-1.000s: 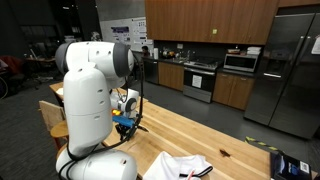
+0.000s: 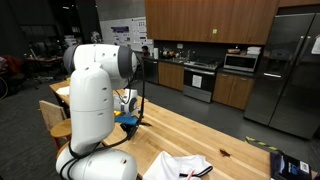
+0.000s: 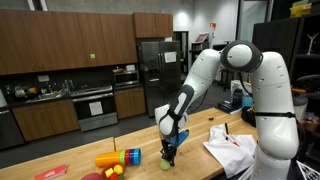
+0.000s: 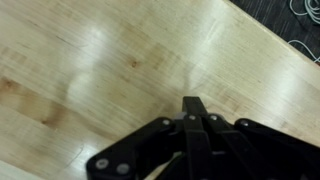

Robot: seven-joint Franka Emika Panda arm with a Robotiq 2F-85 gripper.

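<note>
My gripper is shut, its dark fingertips together over bare wood in the wrist view, with nothing showing between them. In the second exterior view the gripper (image 3: 168, 155) points down low over the table, at the near side. A small green thing (image 3: 165, 164) shows by its tips in that view; whether they touch cannot be told. From the first exterior view the gripper (image 2: 128, 122) appears at the left, partly behind the arm.
A striped, many-coloured cylinder (image 3: 118, 158) lies near red and green round items (image 3: 115, 172). On the other side a white cloth (image 3: 232, 150) is spread out, also seen near the base. Much of the wooden table (image 2: 200, 135) is clear.
</note>
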